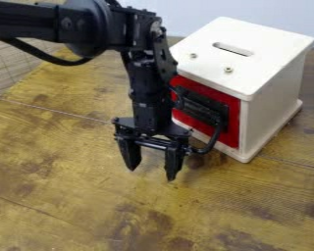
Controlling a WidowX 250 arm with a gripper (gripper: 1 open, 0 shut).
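My black gripper (152, 159) hangs just above the wooden table, its two fingers pointing down and standing apart with nothing between them. Behind it and to the right stands a white box (267, 106) with a slot and two small knobs on top and a red front panel (228, 137) holding a dark opening or insert, partly hidden by the arm and its cable.
The wooden table (62, 186) is bare in front of the gripper and to the left. A tiled surface (9, 69) shows beyond its far left edge. The arm reaches in from the top left.
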